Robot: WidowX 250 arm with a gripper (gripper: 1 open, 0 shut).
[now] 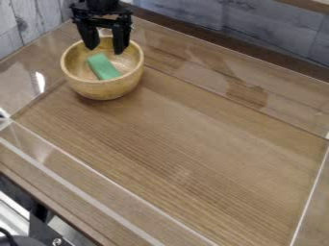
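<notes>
A round tan bowl (102, 89) sits on the wooden table at the upper left, with a green block (103, 66) lying inside it. My black gripper (103, 46) hangs over the back part of the bowl, just behind the green block and apart from it as far as I can see. How far its fingers are apart is hard to make out at this size.
The wooden table (206, 144) is clear across the middle, front and right. A grey wall stands at the upper left, close behind the bowl.
</notes>
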